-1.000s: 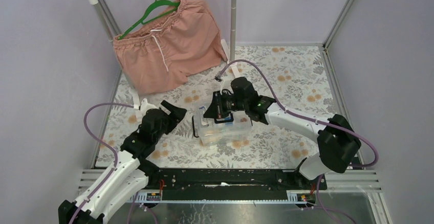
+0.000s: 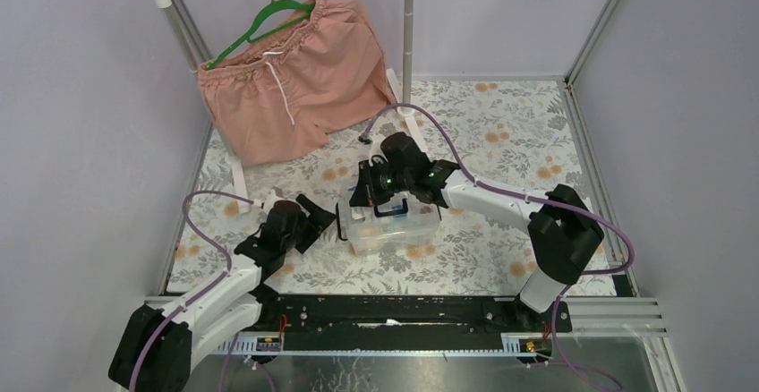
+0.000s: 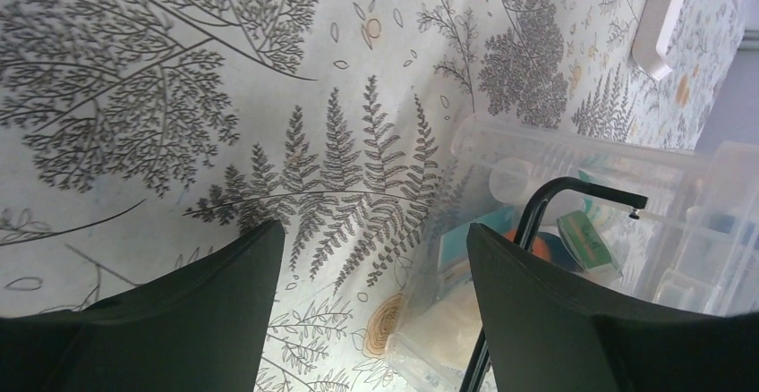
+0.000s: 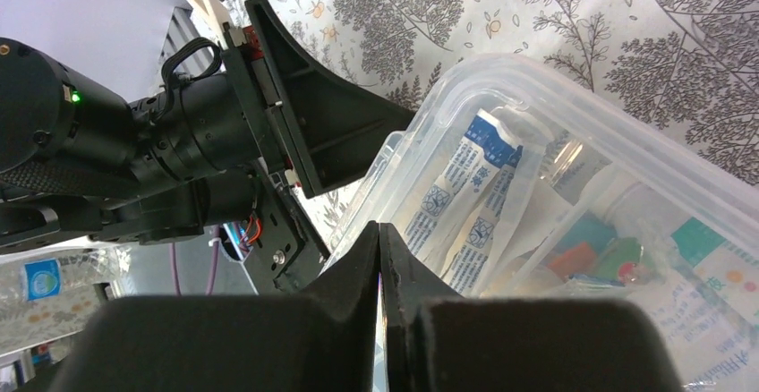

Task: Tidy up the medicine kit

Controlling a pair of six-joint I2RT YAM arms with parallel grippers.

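A clear plastic medicine box [image 2: 380, 237] sits at the middle of the table, with a black clip [image 2: 339, 222] standing out on its left side. Open fingers mark my left gripper [image 2: 320, 231], just left of the box; in the left wrist view one finger [image 3: 537, 320] overlaps the black clip [image 3: 537, 202], contact unclear, and nothing is held. Over the upper left part of the box is my right gripper, its fingertips together; anything between them is too hidden to tell. White-and-blue packets [image 4: 465, 191] show inside the box.
Pink shorts [image 2: 295, 79] hang on a green hanger [image 2: 260, 25] from a rail at the back left. A white rack foot [image 3: 660, 16] rests on the table behind the box. Patterned tabletop [image 2: 519, 141] lies free to the right.
My left gripper has shifted right, toward the box's clip. The right gripper has moved slightly left over the box, and the box itself looks unmoved.
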